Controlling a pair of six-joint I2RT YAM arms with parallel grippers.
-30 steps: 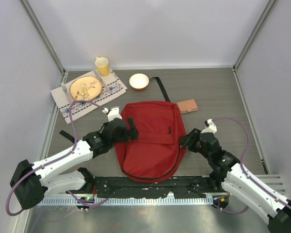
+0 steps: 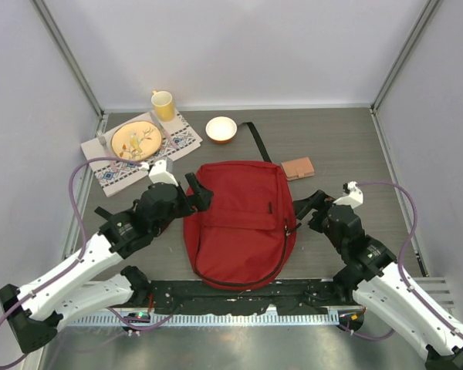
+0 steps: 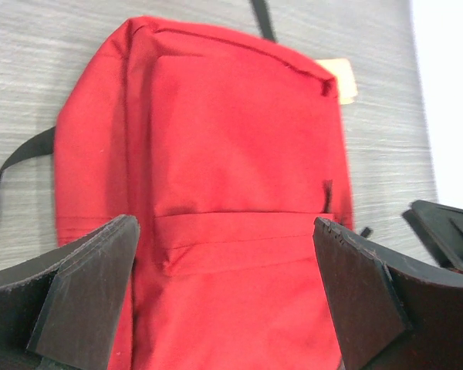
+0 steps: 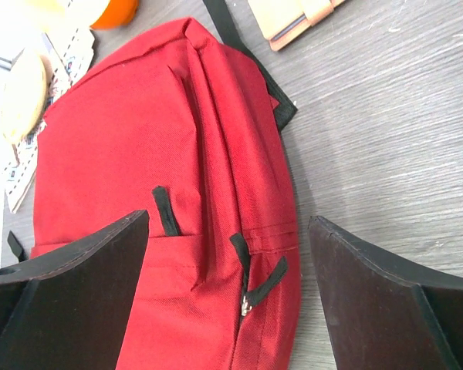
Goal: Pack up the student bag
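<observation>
The red student bag (image 2: 243, 196) lies flat in the middle of the table, its dark zip line curving round the lower front. Above the bag's left side hangs my left gripper (image 2: 199, 193), open and empty, with the red cloth (image 3: 239, 139) visible below its fingers. My right gripper (image 2: 299, 210) is open at the bag's right edge; in the right wrist view black zip pulls (image 4: 266, 281) show between its fingers, untouched. A tan notebook or wallet (image 2: 298, 168) sits just right of the bag's top.
At the back left a patterned mat (image 2: 116, 182) bears a plate (image 2: 136, 140) and cutlery. A yellow mug (image 2: 163, 105) and a white bowl (image 2: 221, 129) stand at the back. Bare table (image 2: 347, 146) lies to the right.
My left gripper has drawn left across the bag. The right one has risen or shifted a little to the right and away from the viewer. The bag looks the same.
</observation>
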